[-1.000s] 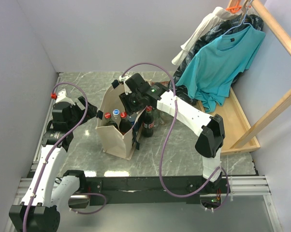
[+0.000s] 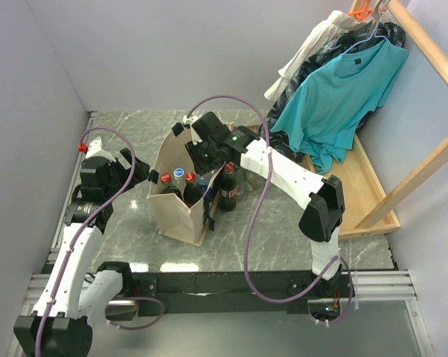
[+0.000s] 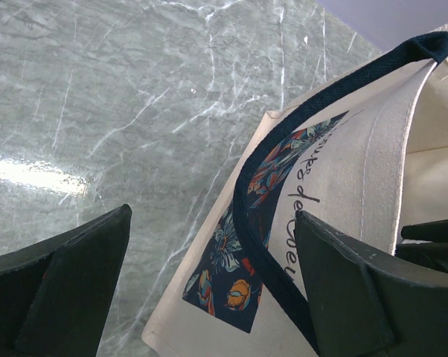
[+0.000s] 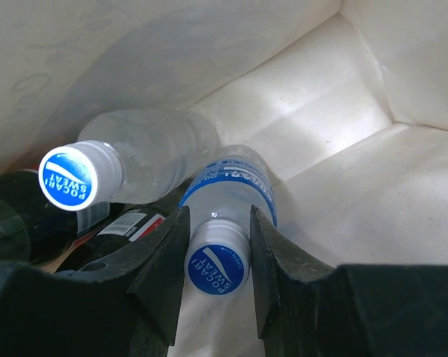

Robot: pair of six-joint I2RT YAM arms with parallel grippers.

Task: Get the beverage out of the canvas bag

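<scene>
Inside the canvas bag [image 2: 181,227], my right gripper is shut on the capped neck of a clear Pocari Sweat bottle [image 4: 230,184], which has a blue label and a blue-and-white cap. Its fingers press either side of the white cap. Next to it leans a second Pocari Sweat bottle [image 4: 153,149], and dark bottles [image 4: 17,223] lie at the left of the right wrist view. To the bag's left, my left gripper is open above the table; the bag's navy-edged side passes behind its right finger.
A dark red-capped bottle [image 2: 228,190] stands outside the bag on its right. Beyond is a wooden clothes rack [image 2: 373,219] with hanging shirts [image 2: 339,97]. Bare marble table [image 2: 283,238] lies in front of the right arm.
The left arm is still.
</scene>
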